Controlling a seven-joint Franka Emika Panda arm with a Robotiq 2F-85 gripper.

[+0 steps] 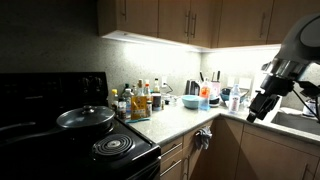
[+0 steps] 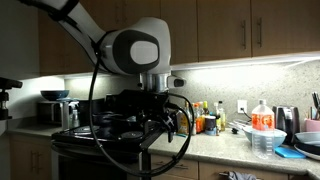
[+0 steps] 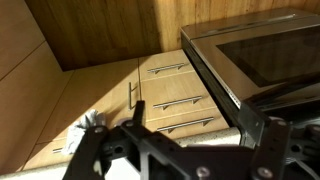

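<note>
My gripper is open, its two dark fingers spread wide at the bottom of the wrist view with nothing held between them. Beyond it in that view are wooden drawers (image 3: 180,103) and a white-and-grey towel (image 3: 84,131) at a cabinet front. From exterior view 1, the gripper (image 1: 256,112) hangs at the right, near the counter edge by the sink, apart from the towel (image 1: 203,138). A lidded pan (image 1: 86,117) rests on the black stove.
Several bottles (image 1: 139,103) stand on the counter (image 1: 172,124) beside the stove. A turquoise bowl (image 1: 190,101) and a large clear bottle (image 2: 263,130) are farther along. The sink (image 1: 298,121) lies at the right. Upper cabinets (image 1: 160,18) overhang the counter.
</note>
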